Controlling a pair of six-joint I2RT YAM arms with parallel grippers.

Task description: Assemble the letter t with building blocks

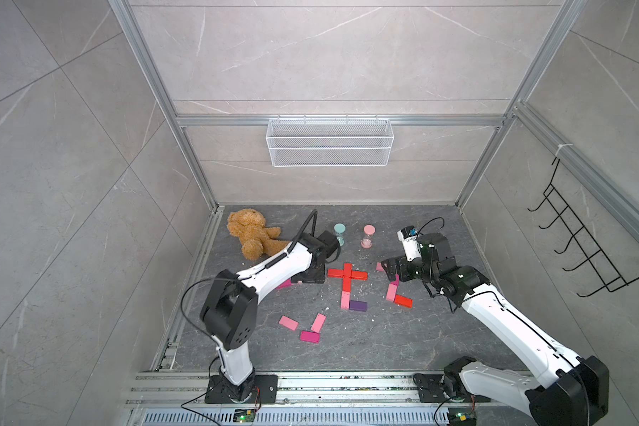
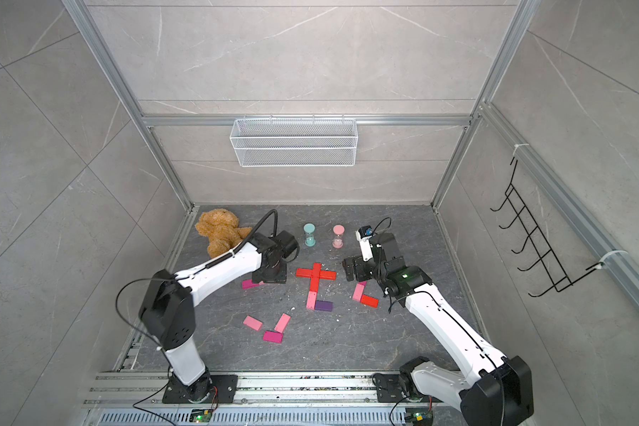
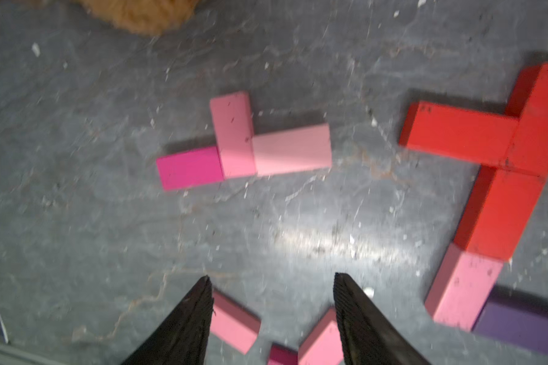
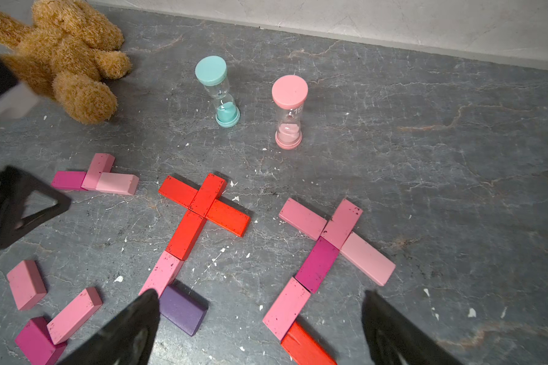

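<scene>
In the middle of the table lies a finished-looking t shape of red blocks [image 1: 346, 274] with a pink block [image 4: 162, 272] below and a purple block [image 4: 182, 309] at its foot. To its right is a second t of pink blocks [image 4: 365, 258], a magenta block [image 4: 317, 264] and a red foot block [image 4: 306, 345]. On the left a magenta block [image 3: 190, 168], a pink upright block [image 3: 233, 134] and a light pink block [image 3: 292, 149] touch in a row. My left gripper is open above the table, empty. My right gripper is open over the right-hand t, empty.
Loose pink blocks [image 1: 288, 322] and a magenta block [image 1: 310, 336] lie at the front left. A teddy bear [image 4: 73, 54] sits at the back left. Teal [image 4: 212, 71] and pink [image 4: 289, 92] hourglasses stand behind the letters. The right back is clear.
</scene>
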